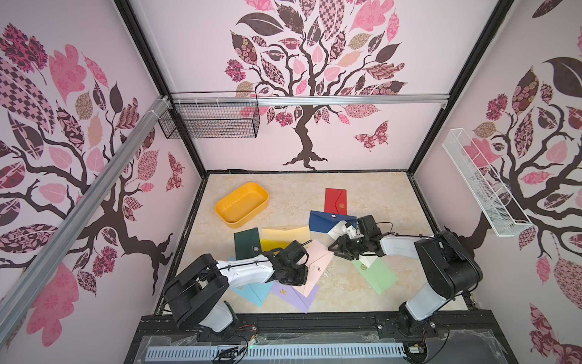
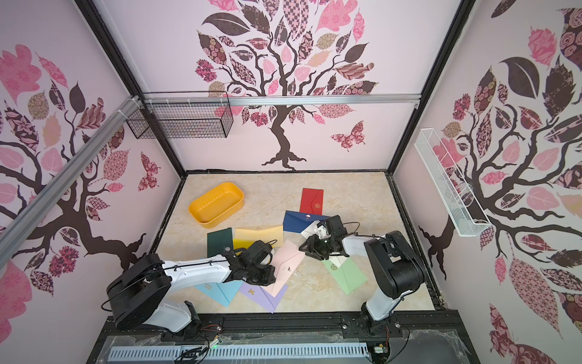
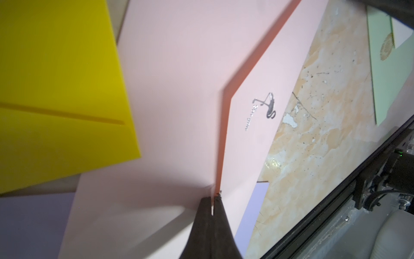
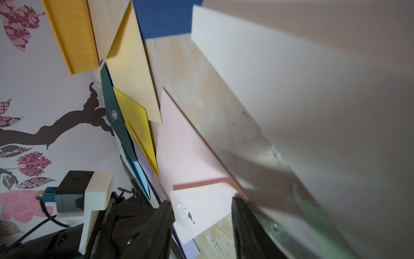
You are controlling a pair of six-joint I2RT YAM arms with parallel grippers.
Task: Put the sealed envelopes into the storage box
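The pale pink envelope (image 1: 318, 267), with a silver bird print, lies across a lilac envelope (image 1: 297, 297). My left gripper is shut, its tips at the pink flap's edge in the left wrist view; whether paper is pinched there is unclear. In the right wrist view my right gripper stands part open above the pink envelope's side, one finger near its edge, nothing clearly held. Dark green (image 1: 245, 239), yellow (image 3: 56, 108), light blue (image 1: 251, 294), navy (image 1: 321, 221), red (image 1: 335, 199) and light green (image 1: 379, 276) envelopes lie around. An empty yellow box (image 1: 241, 193) stands back left.
A white envelope (image 4: 301, 86) looms large in the right wrist view, beside and partly under the right arm. A cream envelope (image 1: 285, 233) overlaps the yellow one. Wire baskets (image 1: 212, 121) hang on the walls, above the table. The back right of the table is clear.
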